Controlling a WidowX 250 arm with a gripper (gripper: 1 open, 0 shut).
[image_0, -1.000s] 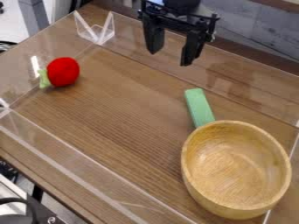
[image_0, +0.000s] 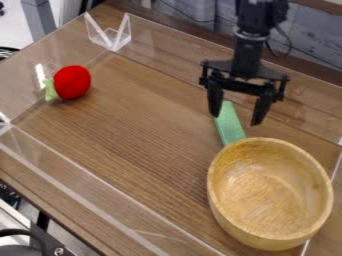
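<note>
My black gripper (image_0: 241, 94) stands open over a green bar (image_0: 229, 128), whose upper end is under it. The bar lies on the wooden table at the right, just above a large yellow bowl (image_0: 267, 200). A red ball (image_0: 72, 82) sits at the left, with something pale green beside it that is partly hidden.
The wooden table (image_0: 127, 150) has clear room in the middle and at the front left. Clear plastic pieces stand near the back left and at the left edge. The table's raised back edge runs behind the arm.
My gripper has come down and toward the front right, from the back of the table to over the green bar. The bar, bowl and ball look unmoved.
</note>
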